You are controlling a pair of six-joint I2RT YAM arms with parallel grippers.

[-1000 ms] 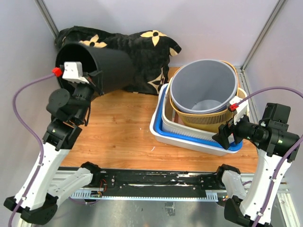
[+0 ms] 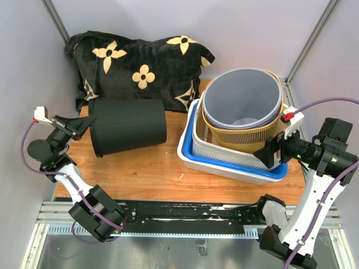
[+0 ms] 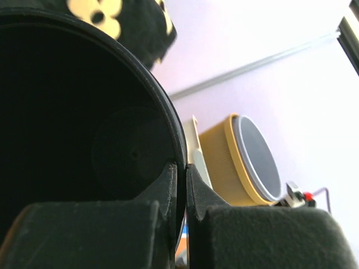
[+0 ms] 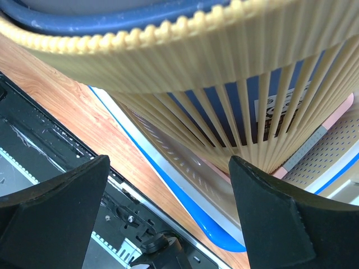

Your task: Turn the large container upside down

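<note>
A large black container (image 2: 129,128) lies on its side at the left of the table, its open mouth toward the left wall and its base toward the middle. My left gripper (image 2: 90,119) is shut on its rim. In the left wrist view the dark rim of the container (image 3: 151,84) passes between the fingertips, and I look into its hollow inside. My right gripper stands open beside the tan ribbed basket (image 4: 185,67), nothing between its fingers.
Nested at the right are a grey bin (image 2: 241,98), the tan basket and white and blue trays (image 2: 224,171). A dark flowered cushion (image 2: 140,70) leans on the back wall. Bare wooden table (image 2: 140,179) shows at the front.
The container moved right and lower, turning its mouth away from the top camera. My left gripper kept hold of its rim. The right arm shifted only slightly.
</note>
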